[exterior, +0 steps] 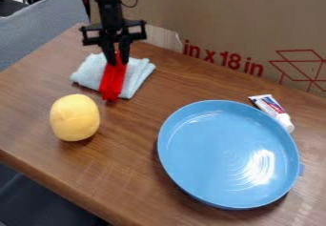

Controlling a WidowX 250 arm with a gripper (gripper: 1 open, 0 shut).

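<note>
The black gripper (pixel 116 41) is over a red object (pixel 112 80), which lies along a folded pale cloth (pixel 135 76) at the upper left of the table. Its fingers point down at the upper end of the red object; whether they are touching it or holding it I cannot tell.
A yellow round object (pixel 74 117) sits at the front left. A blue plate (pixel 228 154) fills the right front, with a white tube (pixel 274 113) behind it. A cardboard box (pixel 223 20) stands along the back. The table's middle is clear.
</note>
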